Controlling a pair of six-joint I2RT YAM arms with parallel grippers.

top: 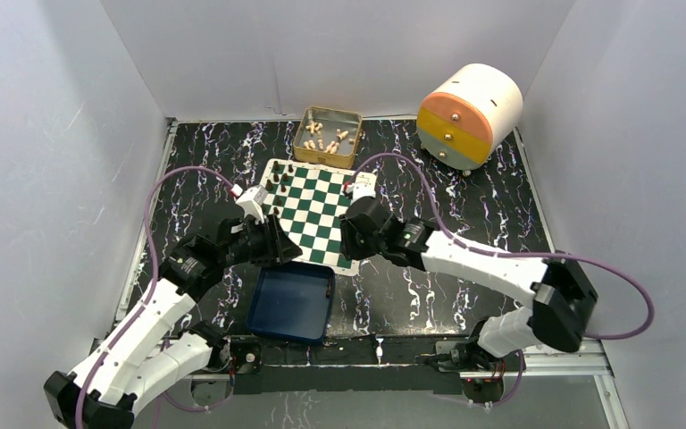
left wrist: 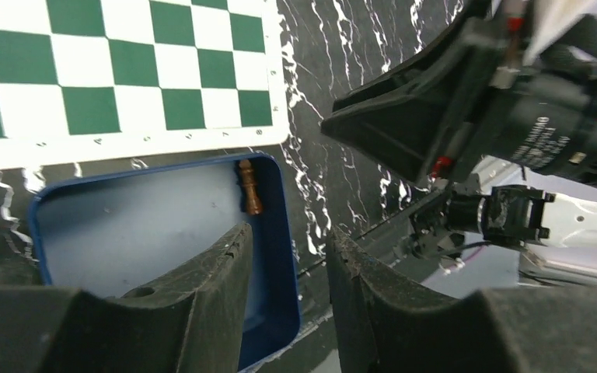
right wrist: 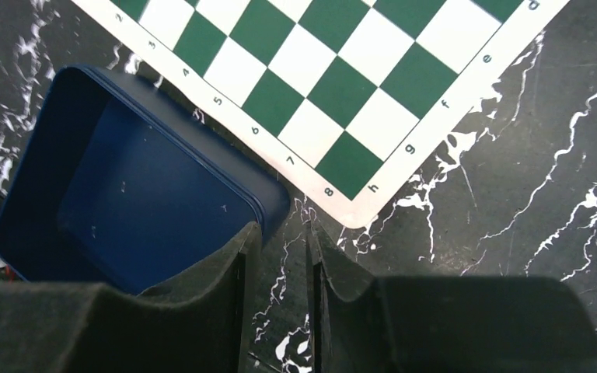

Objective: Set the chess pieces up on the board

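The green-and-white chessboard (top: 308, 210) has several dark pieces (top: 270, 186) standing along its left side; the arms hide some of the board. One brown piece (left wrist: 249, 186) lies in the far right corner of the blue tray (left wrist: 159, 167). My left gripper hangs above that tray, its fingers (left wrist: 233, 264) apart with nothing between them. Over the board's near right corner is my right gripper; a narrow empty gap parts its fingers (right wrist: 322, 272).
Behind the board stands a metal basket (top: 302, 154) with several light-coloured pieces in it. A white drum with coloured drawers (top: 447, 134) occupies the back right. Between the drum and my right arm, the dark marbled table (top: 491, 210) is bare.
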